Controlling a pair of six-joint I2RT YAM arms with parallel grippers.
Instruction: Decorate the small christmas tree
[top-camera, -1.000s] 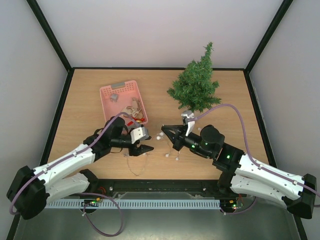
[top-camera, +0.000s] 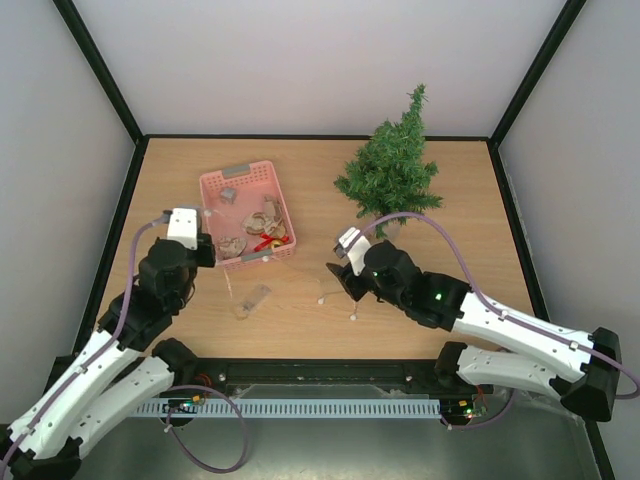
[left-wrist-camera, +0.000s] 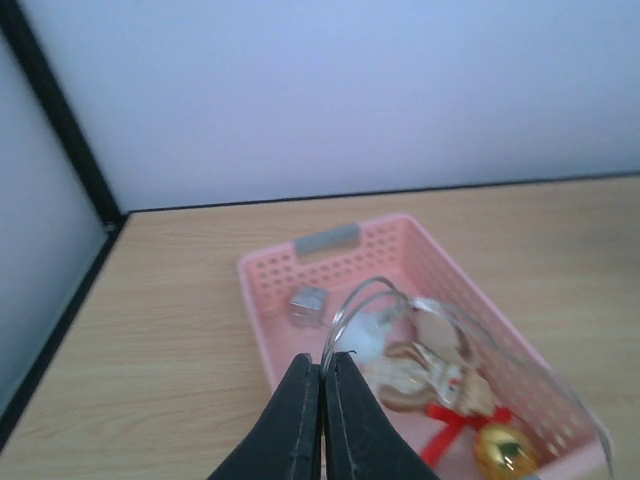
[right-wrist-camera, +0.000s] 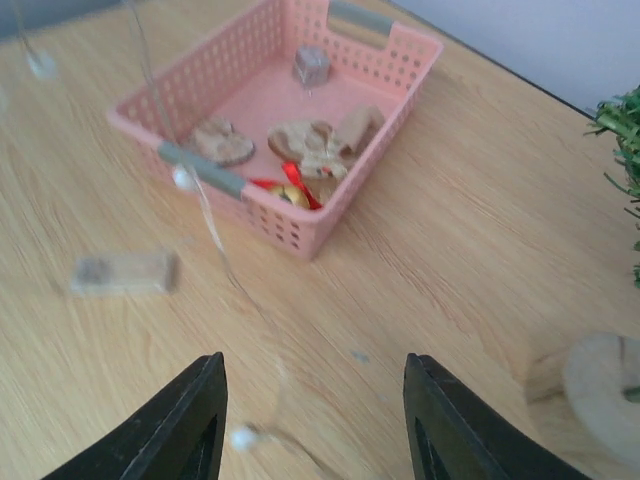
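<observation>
A thin clear light string (left-wrist-camera: 362, 292) with white bulbs rises from between the tips of my left gripper, which is shut on it. That gripper hangs at the left edge of the pink basket. From there the strand droops to the table, where a white bulb (right-wrist-camera: 245, 437) lies under my right gripper. The right gripper is open and nothing sits between its fingers. The small green Christmas tree (top-camera: 390, 165) stands upright at the back right, with no decorations visible on it. Its pale base (right-wrist-camera: 605, 385) shows in the right wrist view.
The pink basket (top-camera: 211, 190) holds a gold ball (left-wrist-camera: 503, 452), a red ribbon (left-wrist-camera: 445, 430) and a grey cube (left-wrist-camera: 309, 303). A clear box (right-wrist-camera: 122, 272) lies in front of it. Bare table separates basket and tree.
My left gripper has moved left and back from near the table's middle to the basket's left side, drawing the strand along. The right gripper has opened and shifted slightly forward.
</observation>
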